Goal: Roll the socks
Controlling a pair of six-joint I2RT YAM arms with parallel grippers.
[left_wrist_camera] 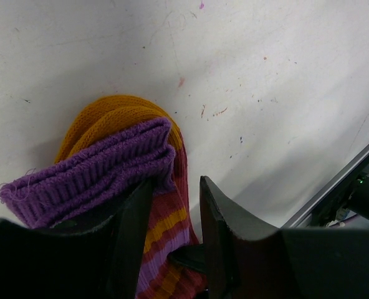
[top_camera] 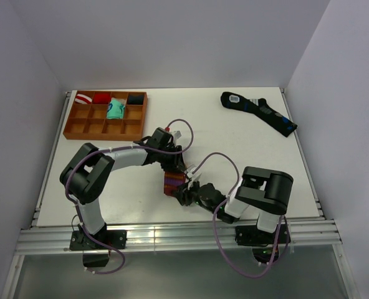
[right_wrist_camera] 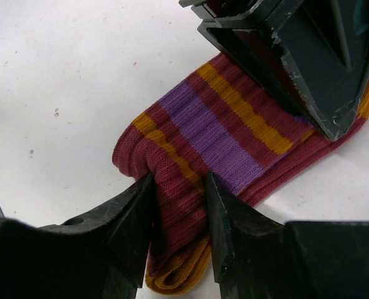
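The striped sock [top_camera: 174, 182] in maroon, purple and orange lies on the table under both grippers, folded at its ends. My left gripper is part open over the sock's upper end, one finger against the purple cuff [left_wrist_camera: 91, 174]. My right gripper is at the other end, its fingers either side of the rolled maroon edge [right_wrist_camera: 178, 240]; how firmly they close on it I cannot tell. In the right wrist view the left gripper's body hangs over the sock's far part.
A wooden divided box [top_camera: 78, 126] with several rolled socks stands at the back left. A loose black sock lies at the back right. The white table around them is clear.
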